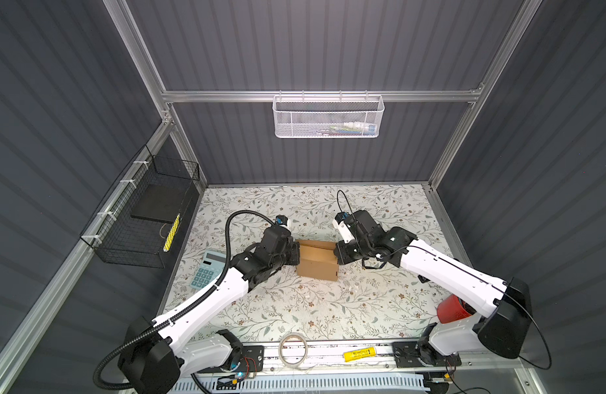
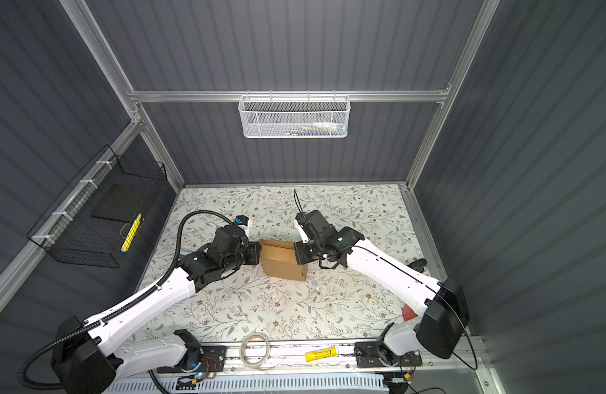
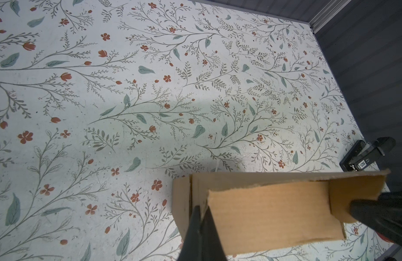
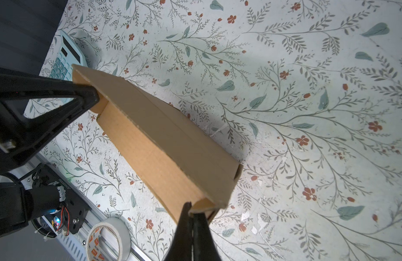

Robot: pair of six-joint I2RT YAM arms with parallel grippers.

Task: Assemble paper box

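Note:
The open cardboard box (image 1: 317, 262) stands mid-table between both grippers, its brown flaps and sides visible in the top views. At one end is my left gripper, shut, its tips against the box's corner in the left wrist view; whether card is between them is hard to tell. At the other end my right gripper is shut, its tips just at a folded tab under the long upper panel in the right wrist view.
A calculator (image 1: 208, 269) lies at the left, a tape roll (image 1: 293, 349) at the front edge, a red container (image 1: 450, 310) at the right. A stapler-like black object (image 3: 366, 152) is at the right. The back of the table is clear.

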